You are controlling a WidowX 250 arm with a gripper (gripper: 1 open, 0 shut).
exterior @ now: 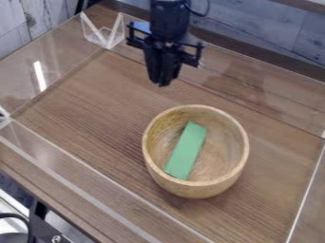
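Observation:
A beige round bowl [229, 166] sits in the lower middle of the wooden surface, with a flat green block [187, 150] lying inside it. The dark robot gripper [160, 74] hangs above and behind the bowl, apart from it, in the upper middle of the view. Its small tips point down and are closed together.
The wooden surface [89, 114] is clear to the left and right of the bowl. Clear plastic pieces stand at the left edge, and a black cable shows at the lower left corner.

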